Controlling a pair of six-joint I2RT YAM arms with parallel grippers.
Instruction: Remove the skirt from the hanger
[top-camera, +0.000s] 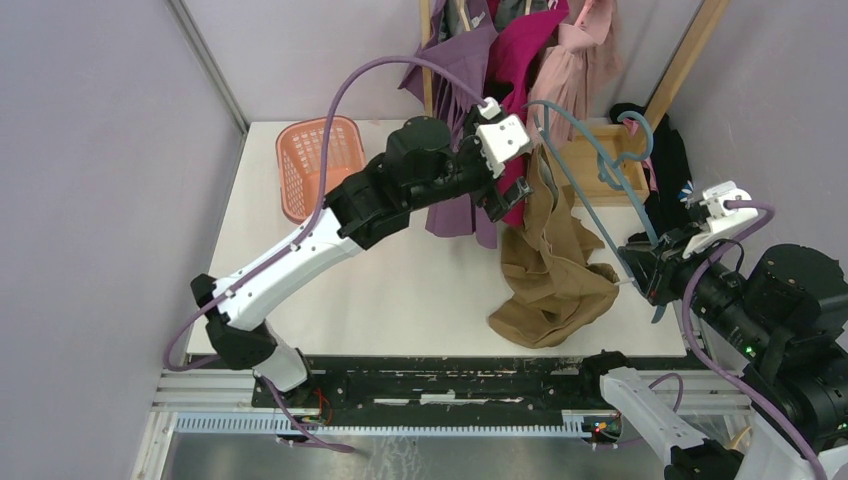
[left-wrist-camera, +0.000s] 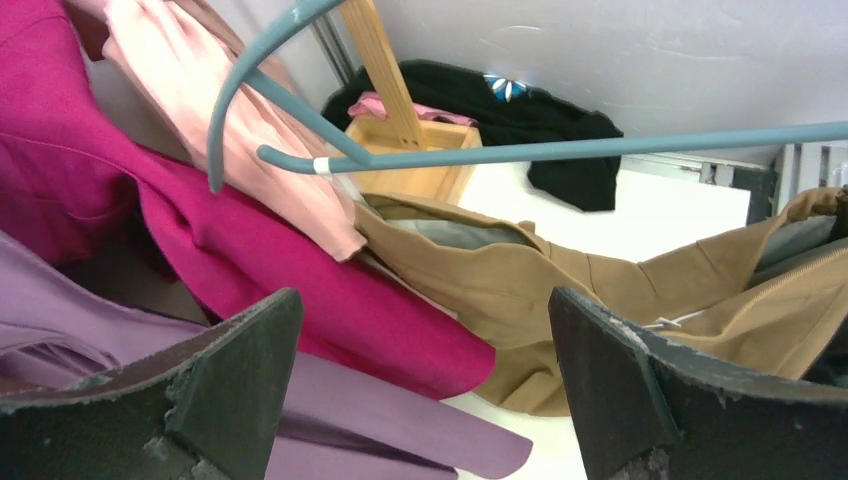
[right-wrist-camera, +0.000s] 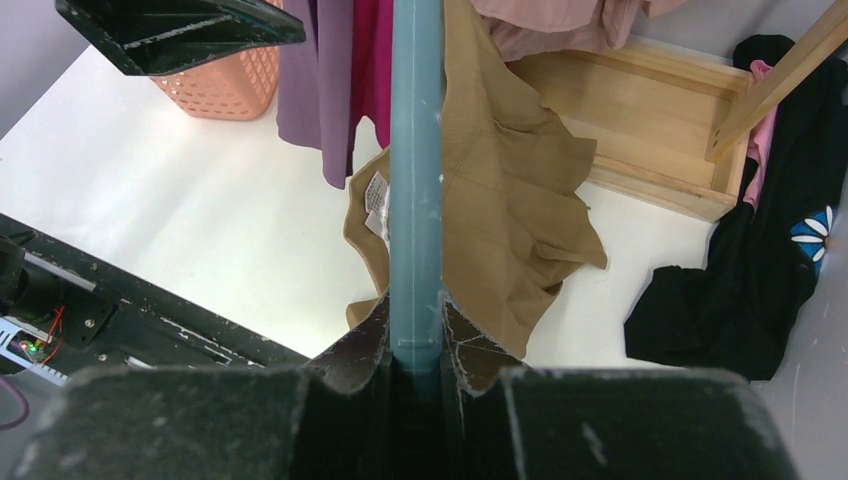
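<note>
A blue hanger (top-camera: 590, 210) is held up at the right of the top view, my right gripper (top-camera: 648, 278) shut on its bar. Along the middle of the right wrist view the hanger's bar (right-wrist-camera: 416, 180) runs down between the fingers. From the hanger hangs the brown skirt (top-camera: 555, 265), its lower part spread over the white table. In the left wrist view the skirt's open waist (left-wrist-camera: 480, 235) shows below the bar. My left gripper (top-camera: 507, 200) stands open to the left of the hanger's far end, with no part of the skirt clamped between its fingers.
Purple, magenta and pink garments (top-camera: 520, 60) hang close behind my left gripper. A wooden tray (right-wrist-camera: 640, 120) and black clothing (right-wrist-camera: 745, 250) lie at the back right. An orange basket (top-camera: 318, 165) stands at the back left. The front left table is clear.
</note>
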